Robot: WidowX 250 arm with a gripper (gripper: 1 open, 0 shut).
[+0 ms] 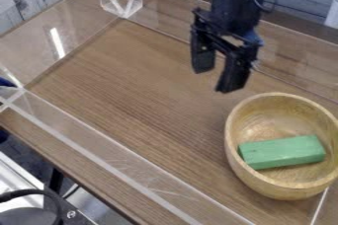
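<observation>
My dark gripper (pixel 220 61) hangs over the upper middle of the wooden table (pixel 113 81), its fingers apart and pointing down, with nothing visible between them. Below and right of it a round tan bowl (pixel 258 130) holds a green block (pixel 283 151), which lies tilted across the bowl's lower part. The gripper is above and outside the bowl, toward its back left.
A clear plastic piece (pixel 121 0) stands at the back left. The left and middle of the table are free. Dark cables lie at the lower left edge, beside clear strips along the table.
</observation>
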